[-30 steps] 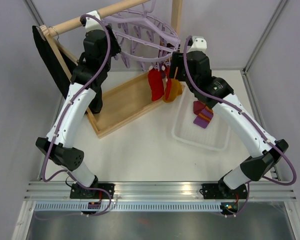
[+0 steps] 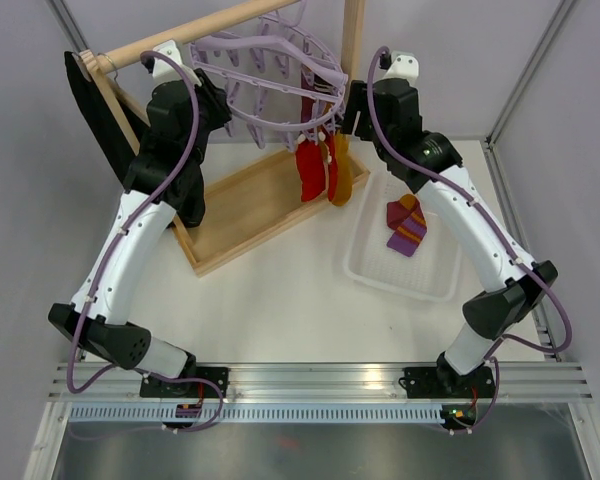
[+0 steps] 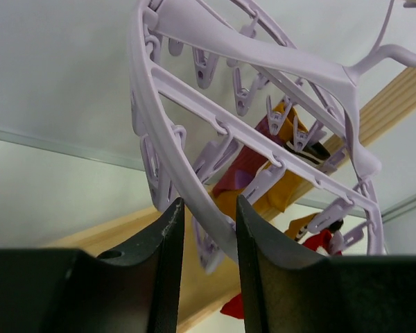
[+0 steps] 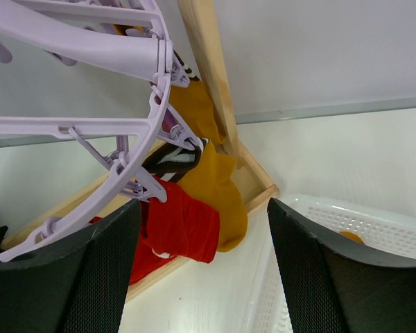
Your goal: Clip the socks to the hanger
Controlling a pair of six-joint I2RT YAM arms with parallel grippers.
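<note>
The lilac clip hanger (image 2: 270,60) hangs from the wooden rack, with red socks (image 2: 310,170) and mustard socks (image 4: 222,201) clipped on its right side. My left gripper (image 2: 216,95) is at the hanger's left; in the left wrist view its fingers are at the rim, and whether they hold it is unclear. My right gripper (image 2: 355,108) stands part open just right of the hanger, with no thing visibly held between its fingers. More socks (image 2: 406,225) lie in the white basket (image 2: 400,280).
The wooden rack (image 2: 180,28) frames the hanger, with a tray base (image 2: 220,255) beneath it. A black cloth (image 2: 90,110) hangs at the left. The front middle of the table is clear.
Both arms have shifted: the left gripper moved left, the right gripper slightly right and up. The hanger has swung a little to the left.
</note>
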